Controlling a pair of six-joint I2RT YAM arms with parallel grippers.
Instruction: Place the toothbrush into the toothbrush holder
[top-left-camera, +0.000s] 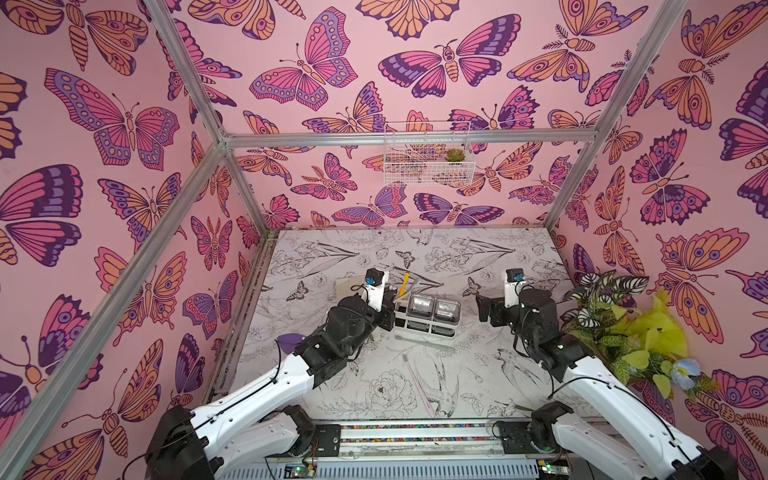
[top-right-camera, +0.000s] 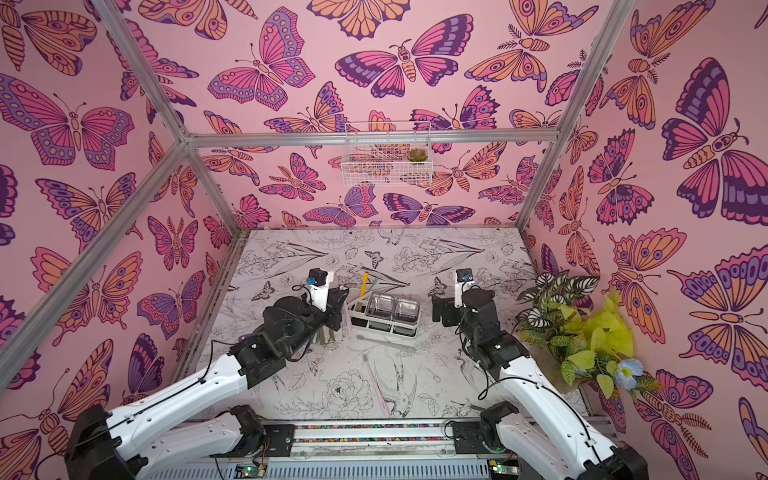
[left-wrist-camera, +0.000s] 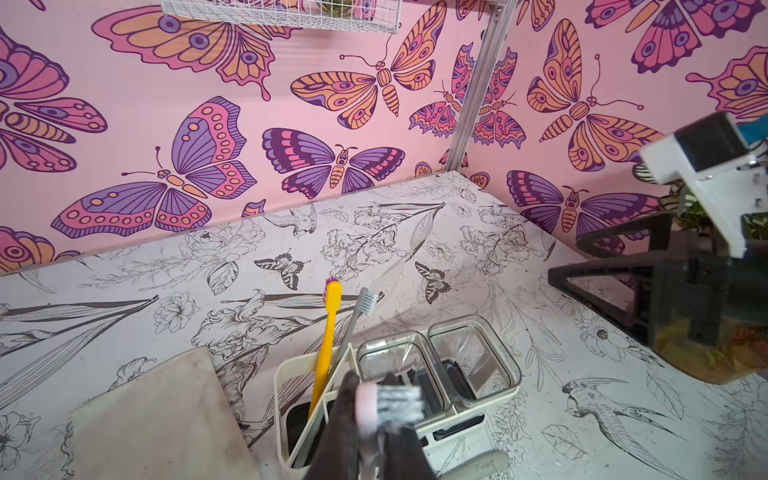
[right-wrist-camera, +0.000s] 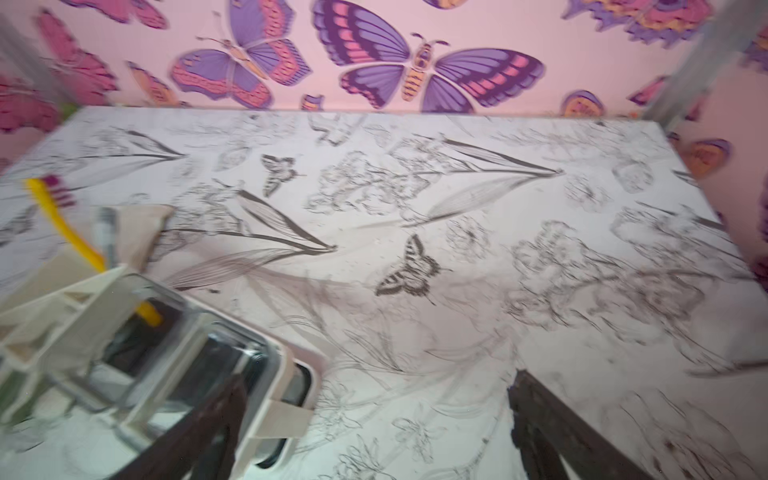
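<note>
In the left wrist view a pink toothbrush (left-wrist-camera: 369, 411) with white bristles stands head up between the fingers of my left gripper, which is shut on its thin handle. Behind it is the white toothbrush holder (left-wrist-camera: 285, 382), seen from above in the top left view too. Inside its left compartment lean a yellow toothbrush (left-wrist-camera: 327, 336) and a grey toothbrush (left-wrist-camera: 352, 324). The pink toothbrush's lower end is hidden. To the right of the holder my right gripper is open over the table, empty.
Two clear bins (top-left-camera: 433, 307) fill the holder's right part. A greyish strip (top-left-camera: 424, 343) lies before it, and a slim pinkish strip (top-left-camera: 417, 385) nearer the front. A beige cloth-like sheet (left-wrist-camera: 160, 424) lies left of the holder; flowers (top-left-camera: 652, 336) crowd the right edge.
</note>
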